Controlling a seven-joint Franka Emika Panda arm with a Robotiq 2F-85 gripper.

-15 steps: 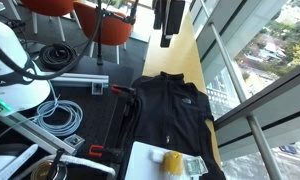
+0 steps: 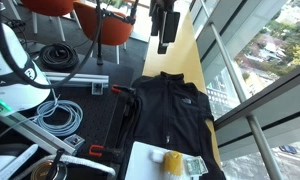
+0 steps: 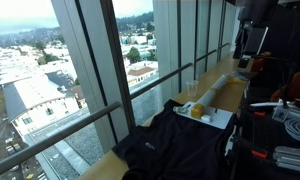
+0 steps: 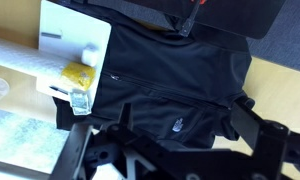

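Observation:
A black jacket (image 2: pixel 170 108) with a small white logo on it lies spread over the wooden table. In the wrist view the jacket (image 4: pixel 170 85) fills the middle, its zip running across it. My gripper is open above the jacket, with nothing between its fingers. From the first exterior view, the gripper (image 2: pixel 164 48) hangs well above the table, beyond the jacket's collar end. A white board (image 4: pixel 75 38) lies beside the jacket, with a yellow item (image 4: pixel 78 75) and a folded banknote (image 4: pixel 80 101) close together near its edge.
A long white roll (image 4: pixel 25 57) reaches to the yellow item. A clear cup (image 3: pixel 189 87) stands near the window side. Bare table (image 2: pixel 186 62) shows past the jacket's collar end. Windows run along one side; cables (image 2: pixel 58 118) lie by the robot base.
The gripper has shifted slightly lower and a little to the left in the first exterior view. The jacket and the things on the board look unmoved.

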